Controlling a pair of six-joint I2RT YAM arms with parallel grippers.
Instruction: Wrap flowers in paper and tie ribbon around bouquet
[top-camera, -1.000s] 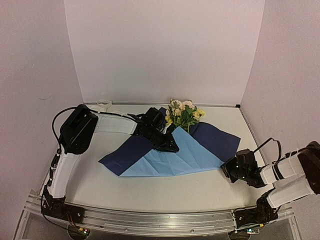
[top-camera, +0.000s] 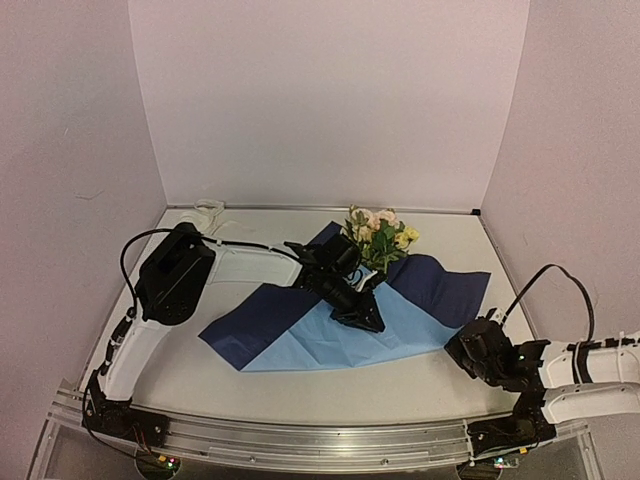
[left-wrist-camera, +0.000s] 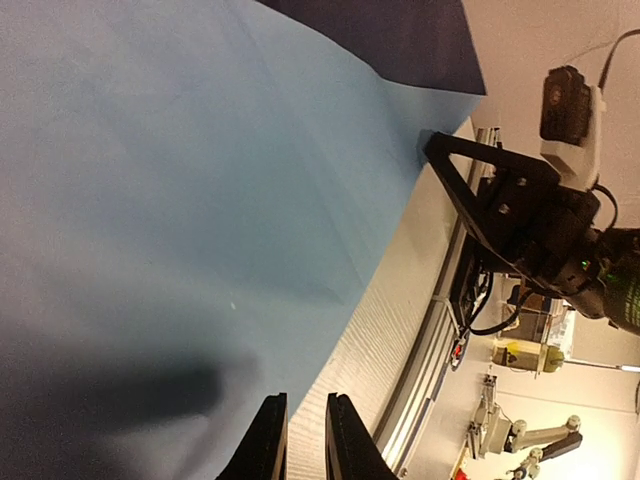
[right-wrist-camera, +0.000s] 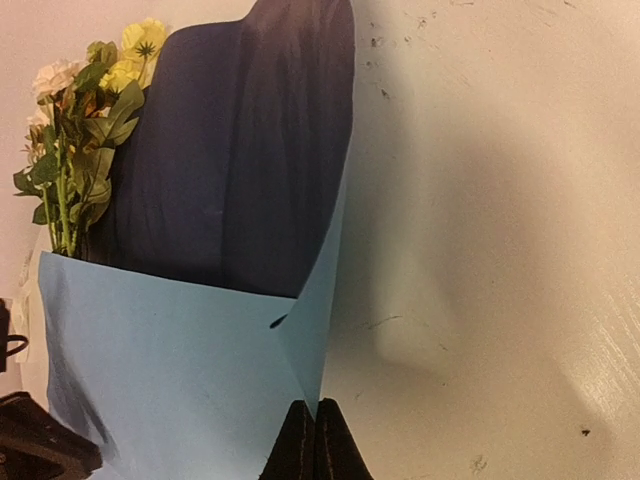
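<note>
The fake flower bouquet (top-camera: 378, 238), pink and yellow blooms with green leaves, lies at the back of the wrapping paper. In the right wrist view, the stems of the bouquet (right-wrist-camera: 68, 195) run behind the edge of the light blue paper (right-wrist-camera: 190, 350). My right gripper is shut on the right corner of that paper, which rises taut from its fingertips. Over the middle of the light blue paper (top-camera: 400, 325), my left gripper stands narrowly open with nothing between its fingers.
Dark navy paper (top-camera: 455, 290) shows beneath and beside the light blue sheet. A white coiled string or ribbon (top-camera: 207, 214) lies at the back left of the table. Bare table (top-camera: 300, 395) runs along the front and right.
My right gripper has shifted slightly to the front right, with paper and bouquet following a little. The left gripper has moved right and forward over the paper.
</note>
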